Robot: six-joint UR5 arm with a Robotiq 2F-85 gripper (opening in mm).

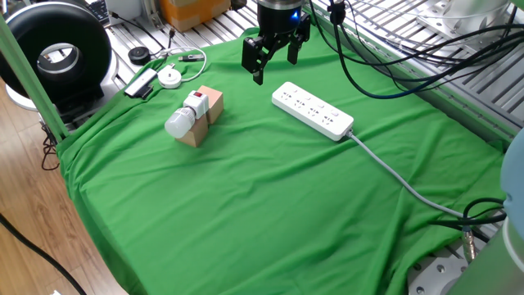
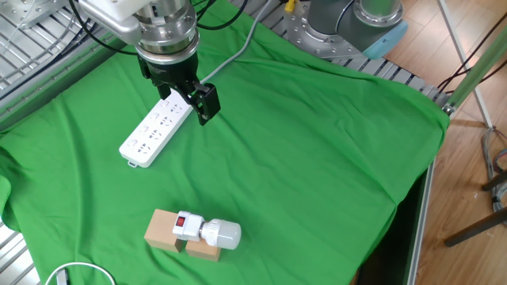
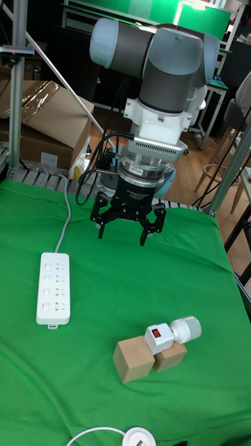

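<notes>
My gripper (image 3: 127, 232) hangs in the air above the cloth with its two fingers spread wide and nothing between them. A white power strip (image 1: 313, 111) lies flat on the green cloth, its sockets facing up and its grey cord running off to one side. Apart from it, a white plug-in lamp (image 2: 207, 229) with a red switch and a frosted bulb rests on its side across two cardboard blocks (image 3: 134, 359). The gripper touches neither the strip nor the lamp.
Green cloth (image 1: 246, 213) covers the table, with a wide bare stretch at its middle. A white cable with a round puck (image 1: 169, 77) lies near one edge. Black cables (image 1: 426, 61) droop beside the arm. A cardboard box (image 1: 192, 12) stands beyond the table.
</notes>
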